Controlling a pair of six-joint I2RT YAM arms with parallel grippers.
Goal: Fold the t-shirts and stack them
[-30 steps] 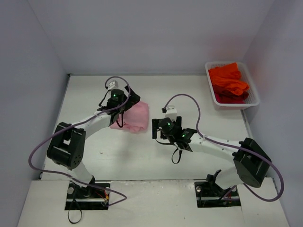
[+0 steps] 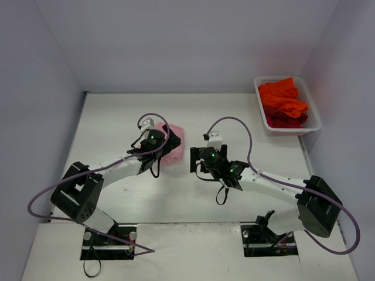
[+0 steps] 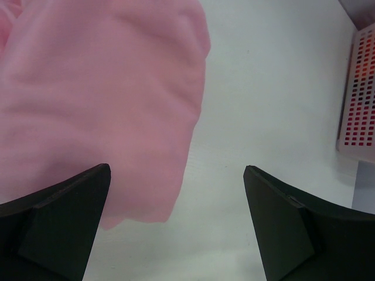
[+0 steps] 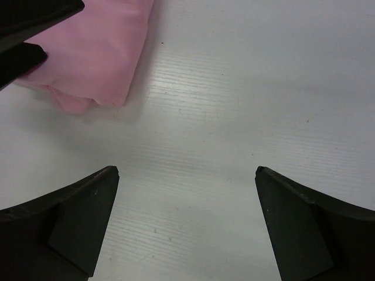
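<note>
A pink t-shirt (image 2: 174, 153), bunched into a compact folded shape, lies left of the table's middle, partly hidden under my left arm in the top view. My left gripper (image 2: 171, 138) is over the shirt, its fingers open. In the left wrist view the pink cloth (image 3: 111, 105) spreads behind the left finger, and nothing sits between the fingers. To the right of the shirt, my right gripper (image 2: 208, 159) hangs open above bare table. The right wrist view has the shirt's edge (image 4: 111, 64) at upper left, with a dark finger of the left gripper in front of it.
A white basket (image 2: 317, 120) stands at the back right, holding orange and dark red cloth (image 2: 284, 99). Bare white table (image 2: 217, 111) stretches behind and between the arms. Grey walls close in the back and both sides.
My left gripper has moved right and toward the front across the pink shirt. The right gripper has shifted slightly right. The shirt shows no clear movement.
</note>
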